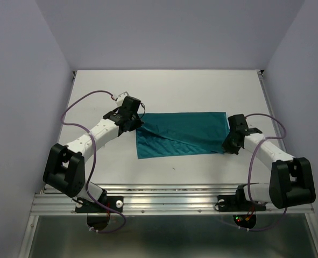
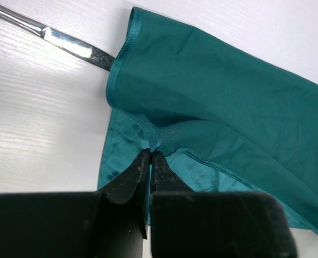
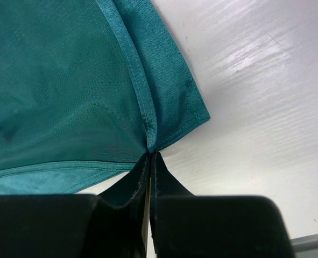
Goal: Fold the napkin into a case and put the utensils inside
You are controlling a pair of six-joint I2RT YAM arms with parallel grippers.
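Note:
The teal napkin (image 1: 196, 124) lies folded lengthwise on the white table, its top layer pulled toward the front edge and slanting from left to right. My left gripper is shut on the hem of that layer at the left end. At the right front corner my right gripper is shut with the napkin's hem pinched between its fingertips. A metal knife (image 2: 72, 43) pokes out from under the fold at the left in the left wrist view; its other end is hidden by the cloth. No other utensils show.
Bare white table (image 1: 164, 88) lies behind the napkin, with another clear strip in front of it. A metal rail (image 1: 164, 194) runs along the front edge. Purple cables (image 1: 92, 156) hang beside both arms.

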